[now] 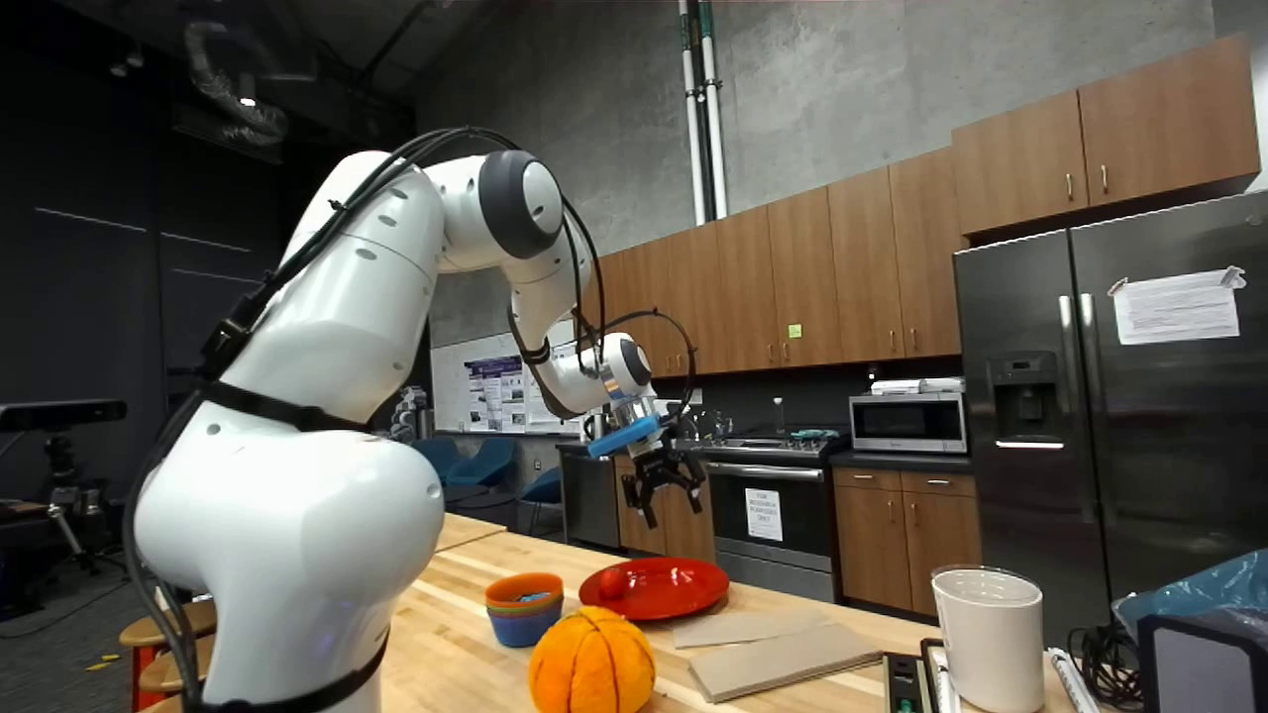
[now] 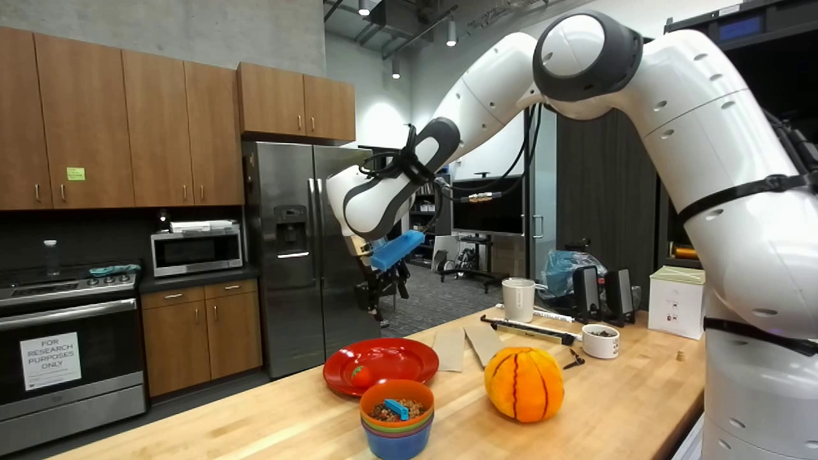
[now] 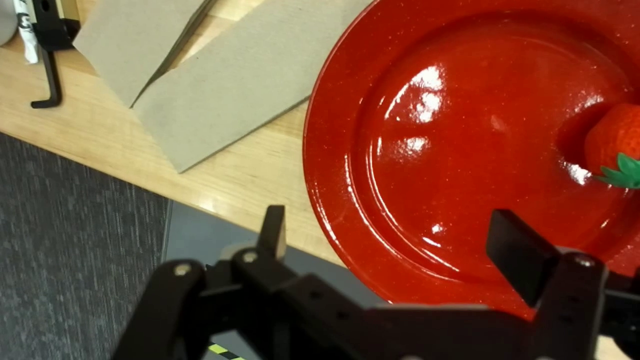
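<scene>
My gripper hangs in the air above the red plate's outer edge, its two dark fingers spread wide with nothing between them. Below it, the glossy red plate (image 3: 474, 144) lies on the wooden table. A strawberry (image 3: 618, 144) with green leaves rests on the plate, off to the right in the wrist view and apart from the fingers. In exterior view 2 a stack of coloured bowls (image 2: 397, 428) stands in front of the plate; brown bits and a blue piece (image 2: 397, 409) are in the top one. The orange plush pumpkin (image 2: 524, 384) sits to their right.
Flat cardboard pieces (image 3: 228, 84) lie beside the plate. A white pitcher (image 2: 519, 299), a small white mug (image 2: 600, 341) and black tools (image 2: 529, 329) occupy the table's far side. The table edge (image 3: 120, 174) passes close under my gripper. Bare wood surrounds the bowls.
</scene>
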